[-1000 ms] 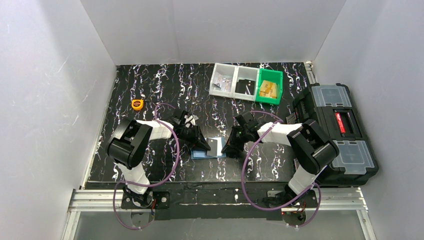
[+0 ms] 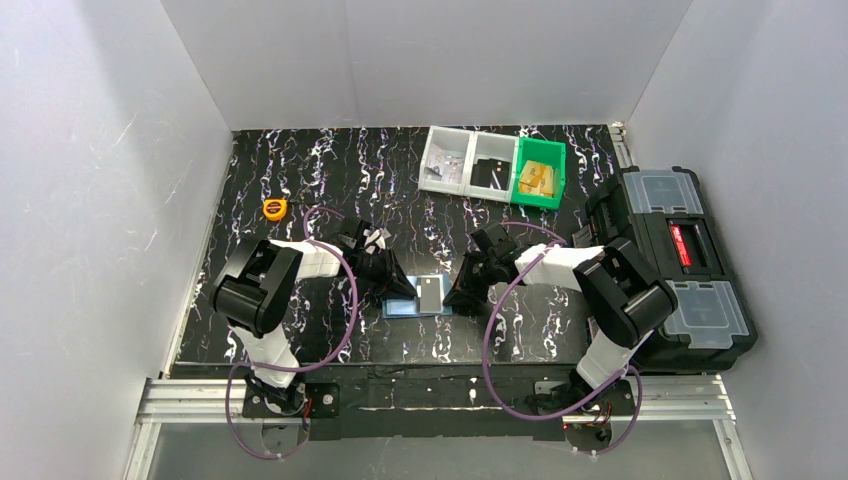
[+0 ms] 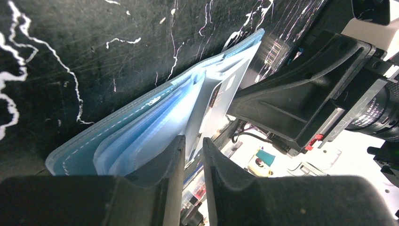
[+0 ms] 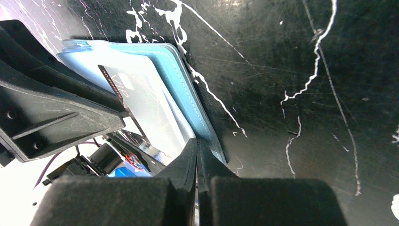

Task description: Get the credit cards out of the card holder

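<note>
The light blue card holder (image 2: 397,309) lies spread open on the dark marbled table, between my two grippers. A grey card (image 2: 430,294) shows on its middle pages in the top view. Through the left wrist view, clear sleeves (image 3: 141,132) fan up from the cover, and a pale page with a dark stripe (image 3: 212,101) leans beside them. My left gripper is parted slightly at that page, with no card clearly held. On the right side of the holder, my right gripper is shut at the inner page; nothing shows between its fingers.
Behind stand white bins (image 2: 444,160) and a green bin (image 2: 541,173) with yellow items. An orange tape measure (image 2: 275,209) sits at the left, a black toolbox (image 2: 680,262) at the right. The table around the holder is clear.
The grey card and its page have shifted slightly to the right, uncovering more blue at the left. My left gripper has edged left and toward the back; the right arm looks still.
</note>
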